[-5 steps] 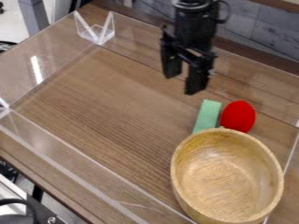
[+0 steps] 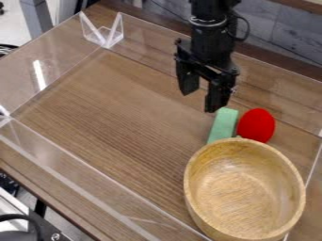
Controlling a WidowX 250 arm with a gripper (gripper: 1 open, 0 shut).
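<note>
My black gripper [image 2: 201,88] hangs open over the wooden table, up and to the left of a mint-green block [image 2: 223,126] and a red rounded object [image 2: 257,124]. Both lie just behind a large tan bowl [image 2: 244,221], which is empty and fills the lower right. Nothing shows in the gripper.
A small clear wire-like or plastic holder [image 2: 104,28] stands at the back left. The table's left and middle are bare wood [image 2: 101,122]. Dark cables show beyond the table at the lower left.
The arm has shifted slightly across the back of the table and now shows sharper. The block, red object and bowl have not moved.
</note>
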